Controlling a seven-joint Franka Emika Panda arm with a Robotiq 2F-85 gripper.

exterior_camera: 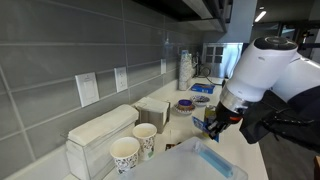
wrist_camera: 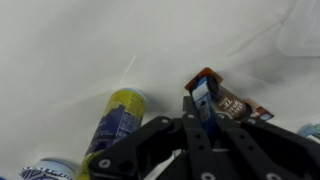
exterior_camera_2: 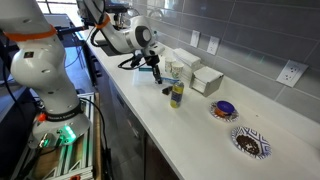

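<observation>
In the wrist view my gripper is shut on a small, slim blue object (wrist_camera: 203,95). A brown packet-like item (wrist_camera: 235,106) shows below and beside it; whether they touch is unclear. A blue-and-yellow can (wrist_camera: 118,125) stands to the left of the fingers. Exterior view 2 has the gripper (exterior_camera_2: 156,76) low over the far part of the counter, behind the yellow can (exterior_camera_2: 177,94). In exterior view 1 the gripper (exterior_camera: 218,125) hangs beyond the translucent bin (exterior_camera: 185,165), and the arm partly covers the can.
Two patterned paper cups (exterior_camera: 125,152) and a long white box (exterior_camera: 100,135) line the wall. Farther along the counter are a red-and-blue bowl (exterior_camera_2: 222,109) and a plate of dark bits (exterior_camera_2: 250,142). In exterior view 2 the counter's near part (exterior_camera_2: 200,150) is clear to the left of the bowl and plate.
</observation>
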